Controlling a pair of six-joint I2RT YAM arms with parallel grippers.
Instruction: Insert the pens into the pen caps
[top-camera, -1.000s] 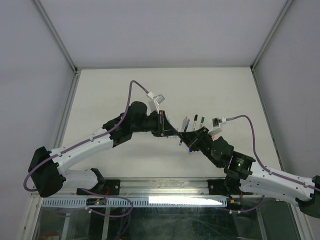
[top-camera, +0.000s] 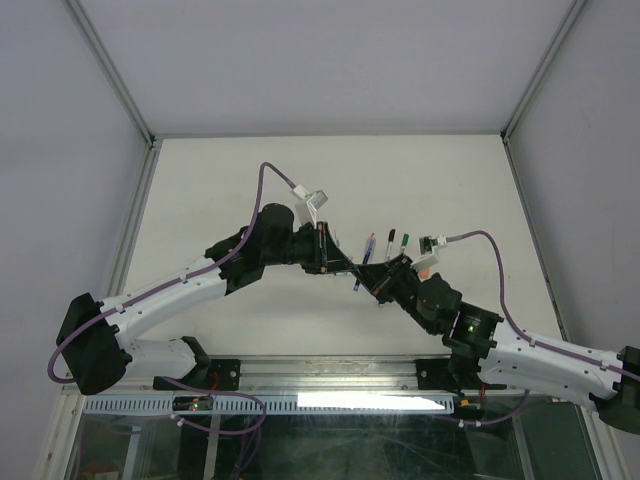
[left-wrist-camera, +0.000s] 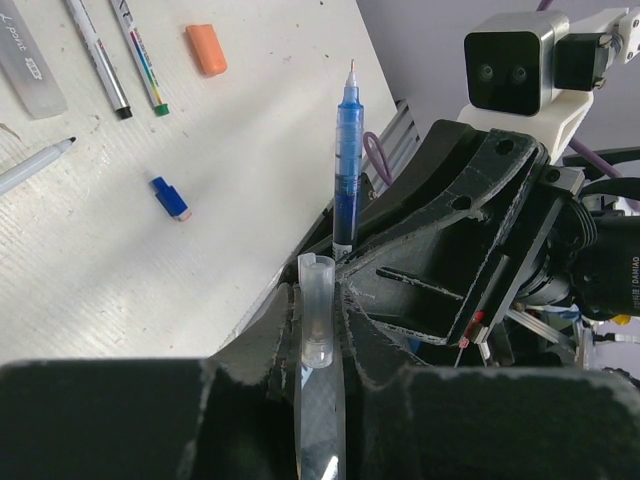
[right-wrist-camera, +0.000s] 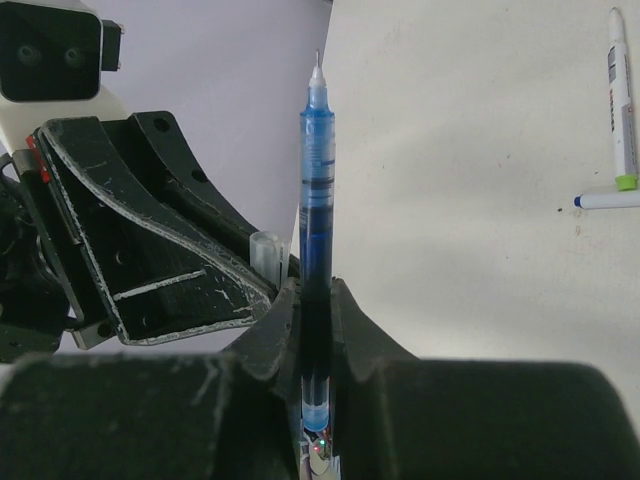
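My right gripper is shut on a blue pen (right-wrist-camera: 316, 190), whose tip points away from it. My left gripper has a clear cap (left-wrist-camera: 317, 300) between its fingers; in the left wrist view the blue pen stands just beyond the cap's end, and whether they touch I cannot tell. In the top view both grippers meet near the middle, above the table.
Several loose pens lie on the white table (left-wrist-camera: 200, 280), with an orange piece (left-wrist-camera: 206, 48), a small blue cap (left-wrist-camera: 170, 198) and a clear case (left-wrist-camera: 30, 65). The table's left part is clear.
The right arm has shifted very slightly over the last second. The left arm looks almost still.
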